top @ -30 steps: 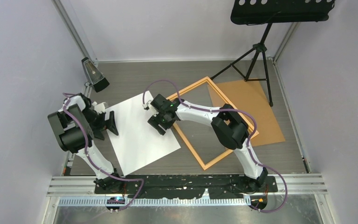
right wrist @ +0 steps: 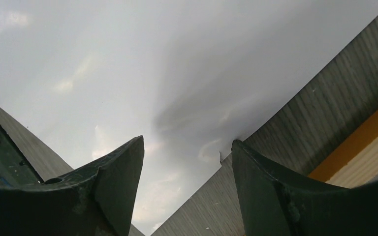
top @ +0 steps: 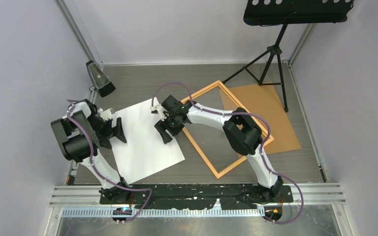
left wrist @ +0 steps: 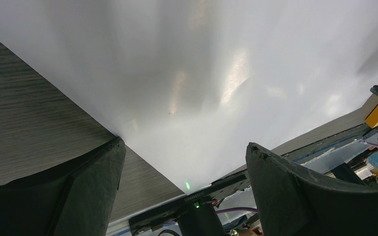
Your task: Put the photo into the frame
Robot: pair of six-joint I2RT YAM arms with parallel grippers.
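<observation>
A white sheet, the photo point(top: 142, 152), lies on the grey floor left of centre with its blank side up. Over its left edge, my left gripper point(top: 116, 142) stands open; its spread fingers point(left wrist: 86, 182) straddle that edge in the left wrist view, holding nothing. Above the right edge is my right gripper point(top: 161, 135), also open. Its right fingertip is at the edge in the right wrist view, beside a small crease in the sheet point(right wrist: 197, 78); contact is hard to tell. The empty wooden frame point(top: 202, 152) rests tilted to the right, partly under my right arm.
A brown backing board point(top: 270, 118) lies behind and right of the wooden frame, partly beneath it. The black music stand point(top: 274, 49) has its legs at that board. A dark lamp point(top: 100, 78) is at the back left. Bare floor point(top: 147, 78) shows behind the sheet.
The sheet has slid slightly to the left, away from the wooden frame. My right gripper has shifted a little left and back. The left arm looks nearly still.
</observation>
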